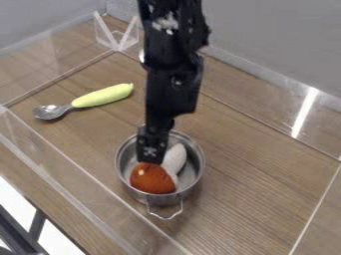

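Note:
A steel pot with wire handles holds an orange-red round object and a white oblong piece behind it to the right. My black gripper points down at the pot's back left, just above the orange object and beside the white piece. Its fingertips are dark and overlap in this view; the detail of what lies between them is hidden, though nothing appears lifted.
A spoon with a thick yellow-green handle lies at the left. A clear plastic bracket stands at the back left. Clear plastic edges border the wooden surface, which is free on the right.

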